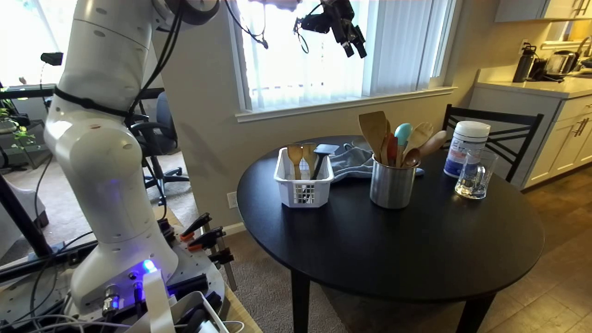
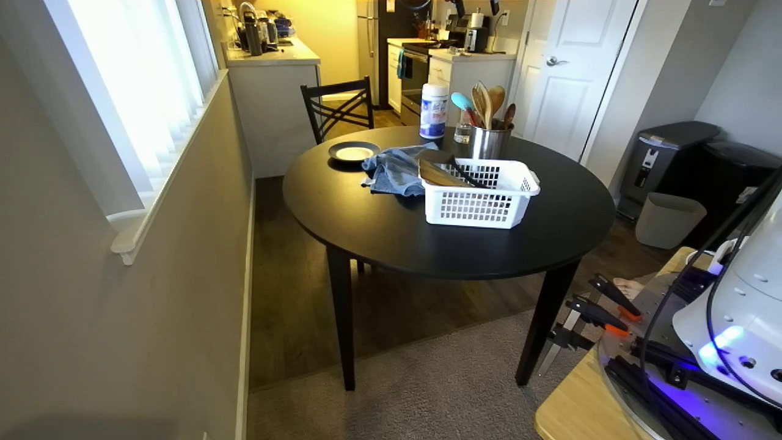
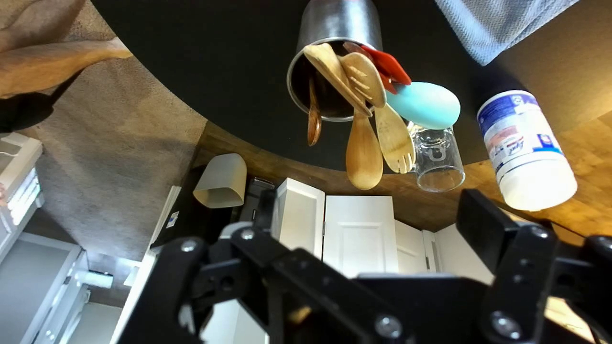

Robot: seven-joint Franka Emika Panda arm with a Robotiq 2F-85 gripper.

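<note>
High above the table, my gripper (image 1: pixel 356 53) hangs in front of the window. Its two fingers stand wide apart in the wrist view, nothing between them, so the gripper is open. Below it, a steel canister (image 1: pixel 391 186) holds wooden spoons, a turquoise-headed utensil (image 3: pixel 427 105) and a red one (image 3: pixel 390 65). A white basket (image 2: pixel 480 209) stands near the canister, with wooden spatulas (image 1: pixel 295 155) and a black-handled tool (image 1: pixel 320 161) leaning in it. Behind them lies a crumpled blue-grey cloth (image 2: pixel 399 170).
A glass mug (image 1: pixel 474 176) and a white-lidded wipes tub (image 1: pixel 465 147) stand at the table's right side. A small dark-rimmed plate (image 2: pixel 354 151) lies by the cloth. The front of the black table (image 1: pixel 388 255) is clear. A black chair (image 2: pixel 338 110) stands behind.
</note>
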